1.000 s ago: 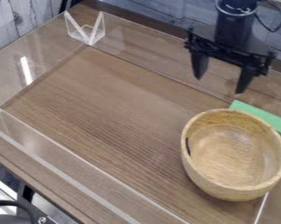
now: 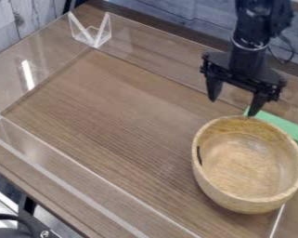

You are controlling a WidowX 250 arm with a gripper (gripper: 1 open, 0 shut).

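Note:
My gripper (image 2: pixel 244 89) hangs from the top right, just above and behind a round beige bowl (image 2: pixel 247 191) at the lower right. Its two black fingers stand apart, open, with nothing seen between them. A green flat object (image 2: pixel 285 127) lies behind the bowl at the right edge, partly hidden by it.
The wooden table (image 2: pixel 96 125) is clear across its left and middle. A clear plastic V-shaped object (image 2: pixel 93 31) stands at the back left. A wall runs along the back right.
My gripper has moved down toward the bowl and the green object. The bowl has stayed in place.

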